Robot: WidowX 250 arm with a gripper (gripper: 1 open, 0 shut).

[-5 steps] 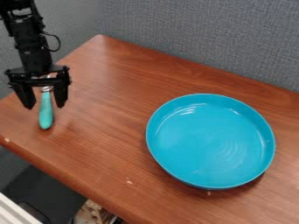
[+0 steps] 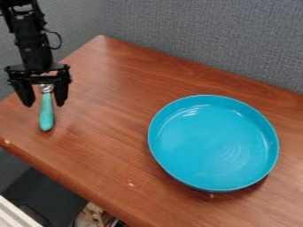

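A turquoise-handled utensil (image 2: 46, 113) lies at the left of the wooden table, pointing front to back. Over its silver upper end is my black gripper (image 2: 42, 89), its two fingers spread apart to either side of it. Whether the fingers touch the utensil is unclear. A large round blue plate (image 2: 213, 142) lies on the right half of the table.
The table (image 2: 130, 75) is bare across its middle and back. Its left edge is close to the utensil, with a dark floor and some clutter below. A grey padded wall (image 2: 201, 40) runs behind.
My gripper has shifted very slightly, a little higher than a moment ago. The utensil and plate have stayed put.
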